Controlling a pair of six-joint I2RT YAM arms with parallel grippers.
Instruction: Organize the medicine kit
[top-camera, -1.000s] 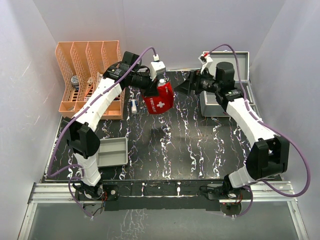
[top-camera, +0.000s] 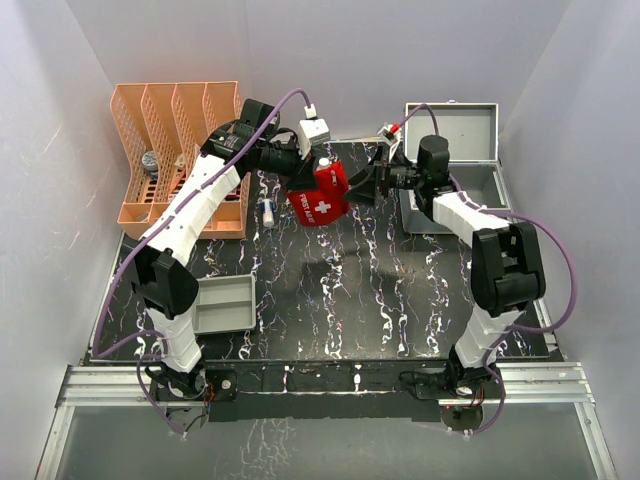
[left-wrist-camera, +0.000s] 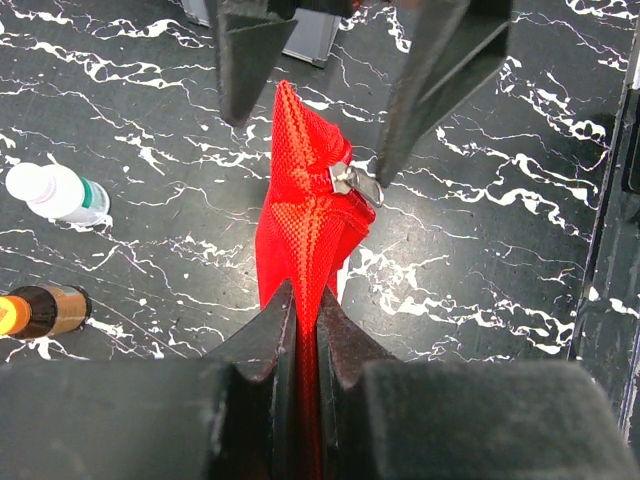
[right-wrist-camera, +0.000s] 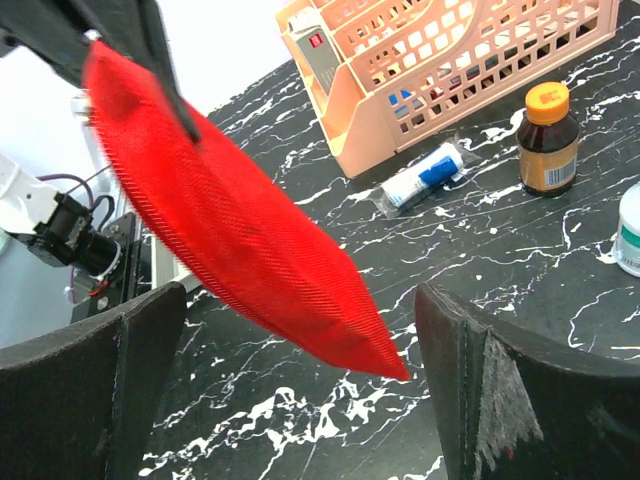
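A red first aid pouch (top-camera: 320, 198) with white lettering is held up above the middle of the table. My left gripper is shut on one edge of it, and the cloth bunches between the fingers. A metal zipper pull (left-wrist-camera: 356, 184) shows on the pouch's narrow side. Close to the pouch's free end, my right gripper stands open. Its fingers lie to either side of the red cloth (right-wrist-camera: 250, 230) in the right wrist view, and whether they touch it I cannot tell. The grey case (top-camera: 455, 130) sits open at the back right.
An orange compartment rack (top-camera: 226, 218) fills the back left, with a wrapped roll (right-wrist-camera: 425, 178) to the right of it. A brown bottle (right-wrist-camera: 548, 138) and a white bottle (left-wrist-camera: 60, 194) stand nearby. An empty grey tray (top-camera: 225, 304) lies front left; the front middle is clear.
The right arm has swung inward, bringing its open gripper leftward up to the pouch's right end. The left arm and the pouch have stayed almost where they were.
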